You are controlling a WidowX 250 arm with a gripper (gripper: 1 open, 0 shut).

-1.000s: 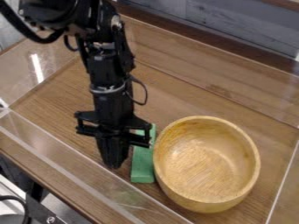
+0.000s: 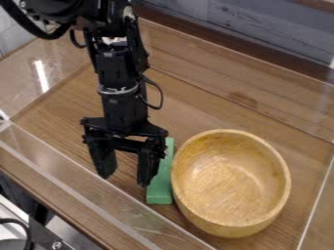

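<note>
My black gripper (image 2: 124,161) hangs low over the wooden table, left of a green flat object (image 2: 160,190) that lies beside a tan oval bowl (image 2: 229,184). Its two fingers point down and stand apart, open, with nothing seen between them. The gripper's body hides the upper end of the green object in part.
The wooden table (image 2: 222,88) is otherwise clear behind and to the right of the arm. A grey wall runs along the back. A dark cable lies at the lower left, beyond the near edge.
My gripper has shifted slightly left, and its fingers now show spread apart. The bowl and the green object look unmoved.
</note>
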